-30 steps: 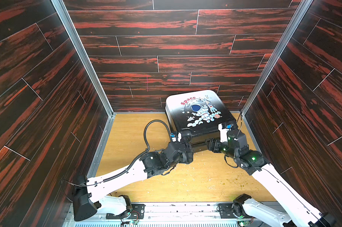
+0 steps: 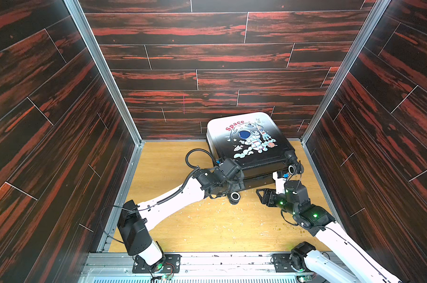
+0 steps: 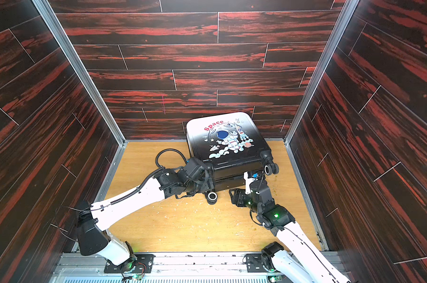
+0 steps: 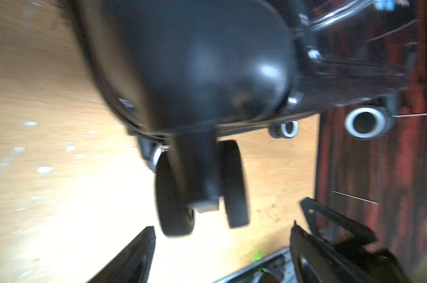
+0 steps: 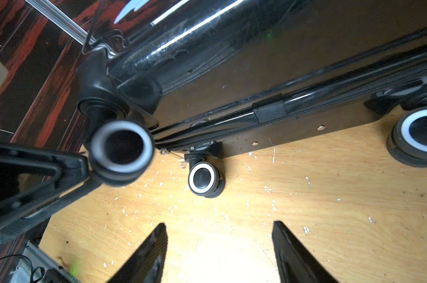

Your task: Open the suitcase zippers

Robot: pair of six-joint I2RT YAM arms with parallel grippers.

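The black suitcase (image 2: 248,134) with an astronaut print lies at the back, wheels towards me. Its dark zipper (image 5: 298,113) runs along the near side, with small metal pieces at one end in the right wrist view. My left gripper stands open at the suitcase's left front corner; the wrist view is blurred, with a wheel ahead of the fingertips and nothing visibly held. My right gripper is open in front of the suitcase's right part, below a small wheel (image 5: 201,178), with nothing between its fingers.
Bare wooden floor (image 2: 199,226) lies in front of the suitcase. Dark panelled walls (image 2: 378,118) and metal rails surround the space. Free floor shows to the left of the suitcase.
My left arm has moved up and turned at the suitcase's left corner. My right gripper has drawn back towards the front, down from the suitcase.
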